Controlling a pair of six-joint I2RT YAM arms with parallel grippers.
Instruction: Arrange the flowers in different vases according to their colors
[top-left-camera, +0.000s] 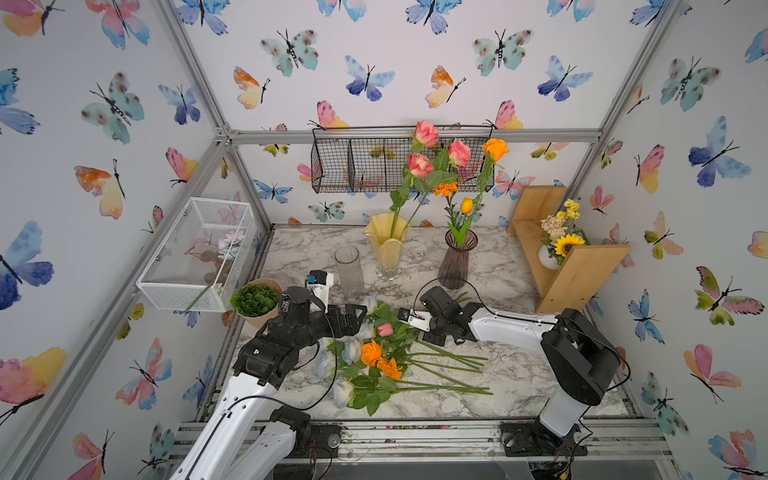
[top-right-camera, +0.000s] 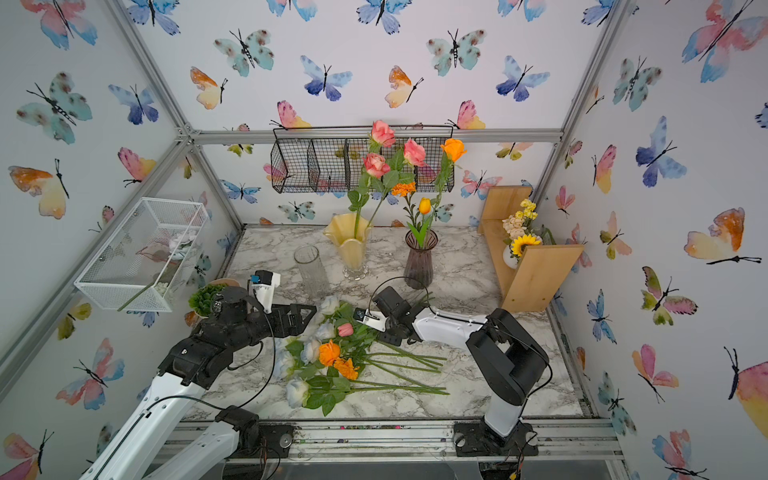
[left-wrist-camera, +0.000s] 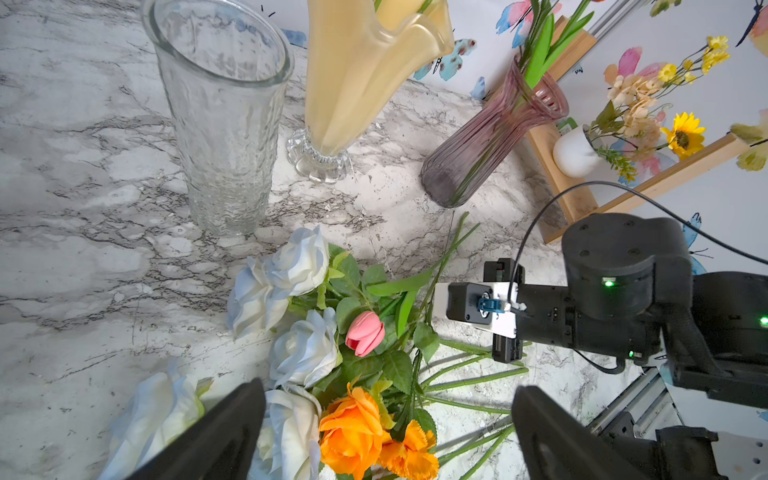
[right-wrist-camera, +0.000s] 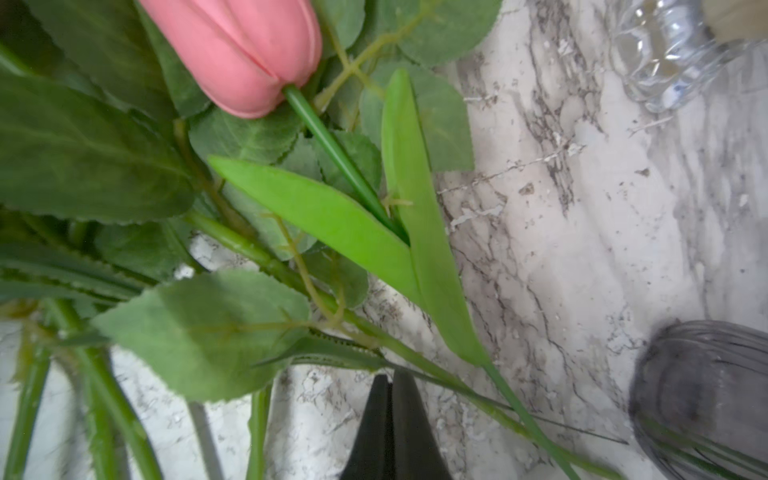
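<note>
The orange carnation (left-wrist-camera: 409, 454) lies beside an orange rose (left-wrist-camera: 352, 433) in the flower pile. My right gripper is shut, its fingertips together with nothing between them. Just beyond the tips, a thin dark stem (right-wrist-camera: 512, 410) runs outside the fingers, alongside a thicker green stem. A pink tulip (right-wrist-camera: 248, 52) with two long leaves lies farther out. Several pale-blue roses (left-wrist-camera: 305, 349) form the pile's left side. My left gripper stands wide open above the flowers, holding nothing. The purple vase (top-left-camera: 453, 268) holds orange flowers; the yellow vase (top-left-camera: 389, 257) holds pink roses.
An empty clear vase (top-left-camera: 349, 274) stands left of the yellow one. A wooden shelf (top-left-camera: 580, 276) with a small potted bouquet is at the right, a green potted plant (top-left-camera: 255, 300) at the left. The marble table (top-left-camera: 512, 376) is bare right of the stems.
</note>
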